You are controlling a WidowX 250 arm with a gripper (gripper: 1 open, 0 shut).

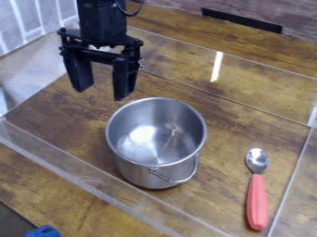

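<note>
My black gripper (102,79) hangs at the upper left of the camera view, above the wooden surface, with its two fingers spread wide and nothing visible between them. Below it and to the right stands an empty steel pot (133,139) with a wire handle at its front. A spoon with a red handle (257,199) lies to the right of the pot, its metal bowl toward the back.
Clear plastic walls edge the wooden work area (235,102) at front and sides. The back of the surface is bare. A blue object (43,230) sits at the bottom left, outside the walls.
</note>
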